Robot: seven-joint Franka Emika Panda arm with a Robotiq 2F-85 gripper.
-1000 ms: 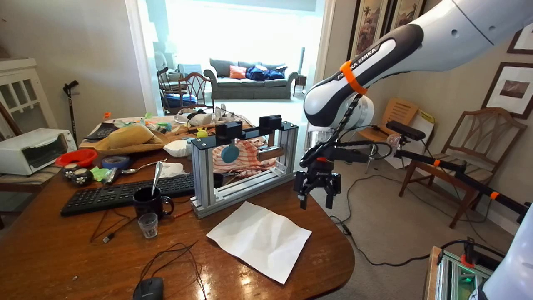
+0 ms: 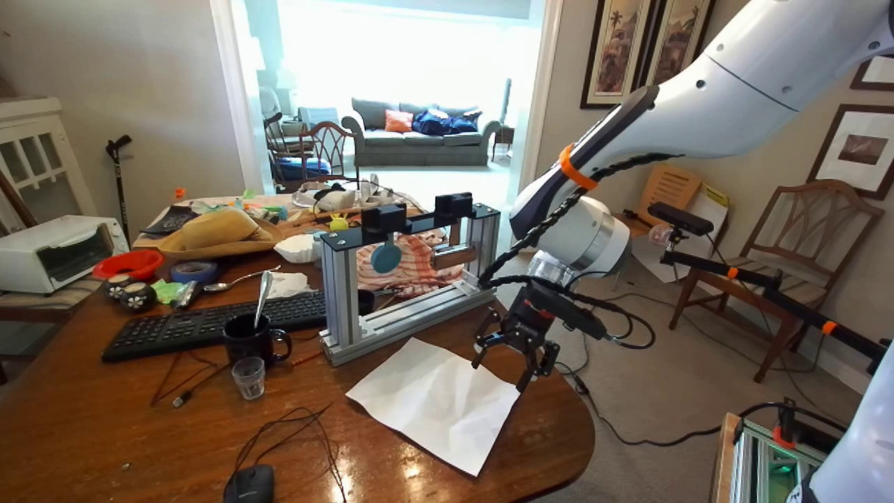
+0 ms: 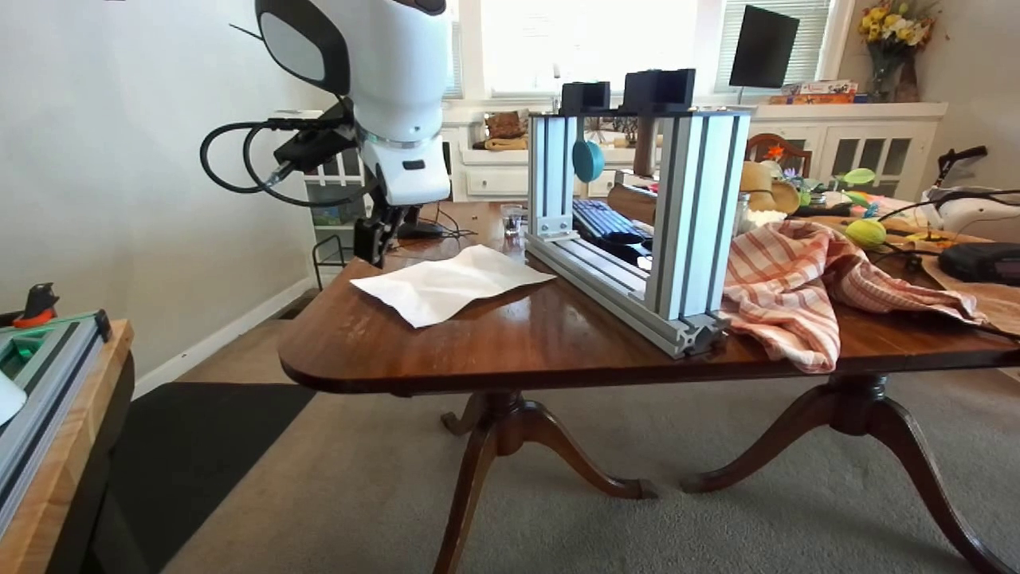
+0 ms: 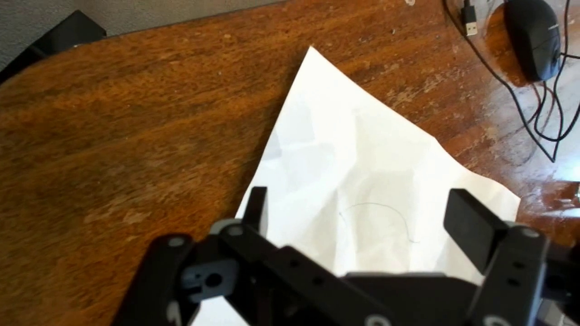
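Note:
A creased white sheet of paper (image 2: 440, 402) lies on the wooden table near its rounded end. In the wrist view, a thin curved pencil-like line shows on the paper (image 4: 380, 157). My gripper (image 2: 500, 378) is tilted over the paper's right corner, its fingers spread apart with nothing between them. Seen from the wrist, one of its fingers (image 4: 255, 209) lies across the paper's left edge and the other is over the right part of the sheet. Whether the fingertips touch the paper cannot be told.
An aluminium frame (image 2: 339, 293) stands just behind the paper. To its left are a black mug (image 2: 247, 339) holding a spoon, a small clear glass (image 2: 248, 378) and a keyboard (image 2: 201, 323). A corded mouse (image 2: 249, 485) sits near the front. Bare table (image 3: 411, 359) surrounds the paper's outer side.
The gripper has come down and a little left, turning from nearly upright to tilted, and its fingers are still wide apart. The paper has not visibly moved.

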